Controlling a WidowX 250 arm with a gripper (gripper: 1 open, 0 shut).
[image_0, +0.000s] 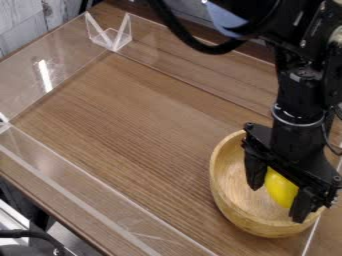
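Note:
A yellow object (281, 186) lies in a round tan bowl (241, 205) at the lower right. My black gripper (281, 176) reaches down into the bowl from the upper right, its dark fingers on either side of the yellow object and overlapping it. Whether the fingers press on it or stand apart from it is hard to tell.
The wooden table (120, 130) is clear to the left and middle. Clear plastic edging and a small clear bracket (110, 30) run along its left side and far corner. Black cables hang at the lower left.

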